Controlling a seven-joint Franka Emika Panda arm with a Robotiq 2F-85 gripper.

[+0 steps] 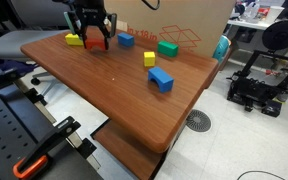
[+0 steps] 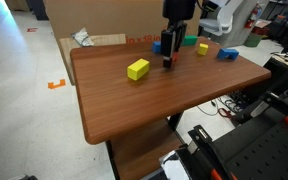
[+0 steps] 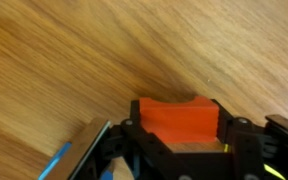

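Observation:
A red-orange block lies between the two fingers of my gripper in the wrist view, filling most of the gap. The fingers are part open around it, and whether both pads press on it cannot be told. In exterior view 1 the red block shows at the far left of the wooden table, between the fingers of the gripper. From the other side, exterior view 2 shows only a little red at the fingertips.
A yellow block stands just left of the gripper. Blue, green, yellow and blue blocks stand to the right. The front of the wooden table is clear.

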